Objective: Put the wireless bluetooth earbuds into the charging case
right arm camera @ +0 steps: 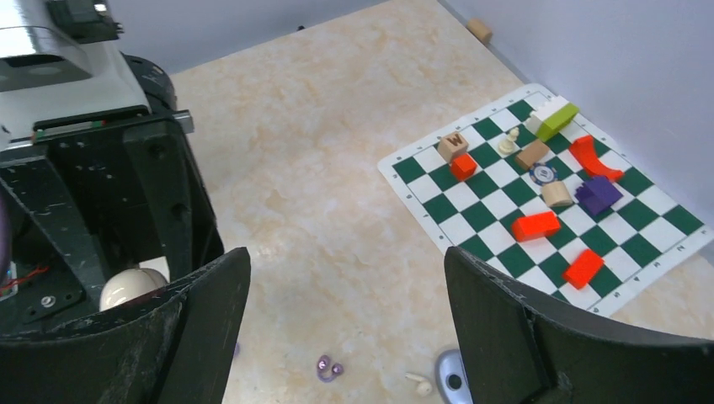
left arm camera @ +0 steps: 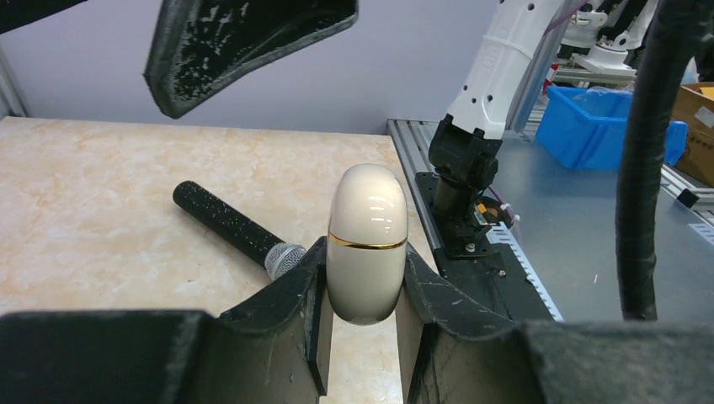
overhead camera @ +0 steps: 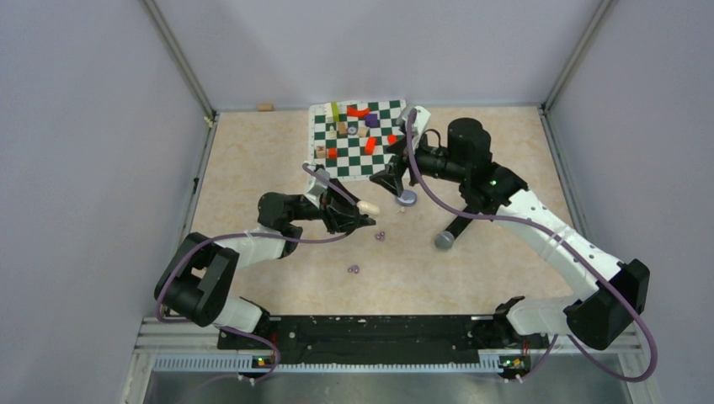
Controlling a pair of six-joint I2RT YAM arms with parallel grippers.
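Note:
The white, gold-banded charging case [left arm camera: 367, 215] is held upright in my left gripper, shut on it, near the table's middle in the top view. My right gripper stands open above and to the right of it, with nothing visible between its fingers. In the right wrist view the case [right arm camera: 126, 288] is partly behind the left finger. A small white item, perhaps an earbud [right arm camera: 419, 383], lies on the table by a grey oval object [right arm camera: 450, 374]. Whether the case's lid is open cannot be told from the top view; in the left wrist view it looks closed.
A checkered board [overhead camera: 354, 168] with blocks lies at the back. A black microphone [left arm camera: 221, 221] lies on the right. Small purple items [overhead camera: 354, 269] rest near the front middle. The left part of the table [overhead camera: 236, 151] is clear.

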